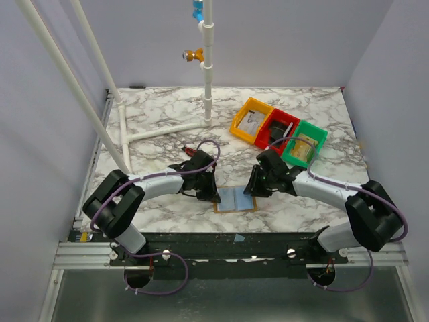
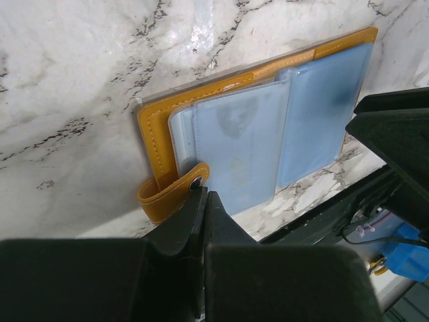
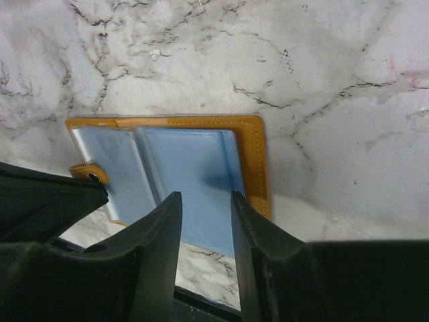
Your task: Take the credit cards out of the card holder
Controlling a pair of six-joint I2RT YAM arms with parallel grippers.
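Note:
The card holder (image 1: 234, 209) lies spread flat on the marble table, tan leather around two pale, translucent sleeves. In the left wrist view its strap (image 2: 161, 202) with a snap curls up at the near edge. Right at that strap are the tips of my left gripper, pressed together; whether they touch it I cannot tell. My right gripper hovers over the bluish right sleeve (image 3: 191, 161), a finger near each side of its edge, fingers apart and empty. No separate card can be made out through the cloudy sleeves.
Orange (image 1: 242, 131), red (image 1: 262, 142) and green (image 1: 320, 132) bins stand at the back right. A white pipe frame (image 1: 164, 131) occupies the back left, with a red item (image 1: 190, 151) on the table before it. Table left and right of the holder is clear.

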